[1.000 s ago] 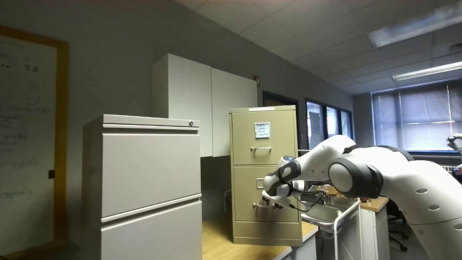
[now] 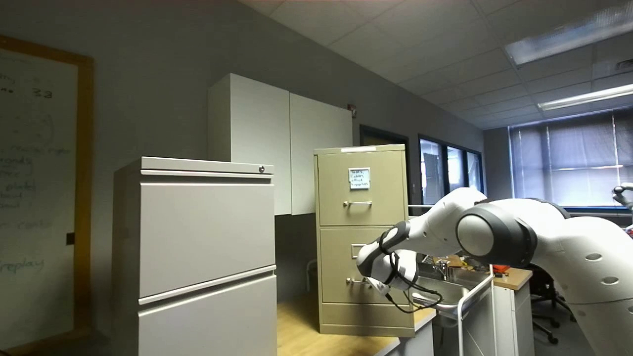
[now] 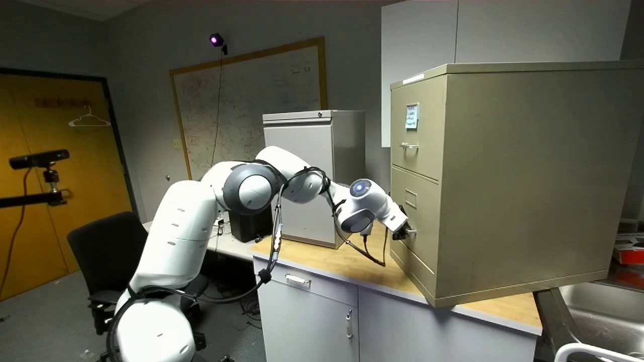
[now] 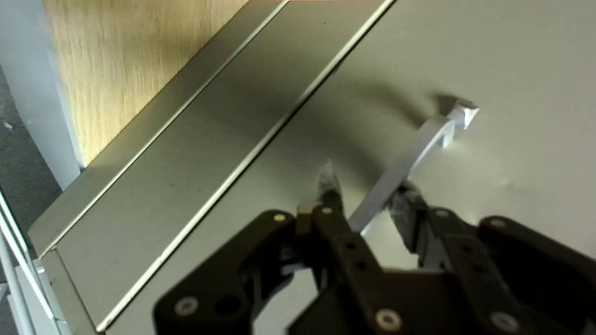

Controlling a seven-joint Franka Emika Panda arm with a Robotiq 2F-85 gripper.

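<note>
A beige two-drawer filing cabinet stands on the wooden counter, with both drawers closed flush. The lower drawer's silver handle runs diagonally through the wrist view, and its near end is hidden behind my fingers. My gripper is shut on that handle, one finger on each side of it. From the side, the gripper sits low against the cabinet's front. The upper drawer's handle is free, below a paper label.
A grey cabinet stands to the left of the beige one, with bare wooden counter between them. To the right are a sink and a white rail. Cables hang in a loop below the wrist.
My hand has rolled and tilted at the lower handle, and the forearm has shifted slightly. The hanging cable has swung with it. The cabinet and its drawers look unchanged.
</note>
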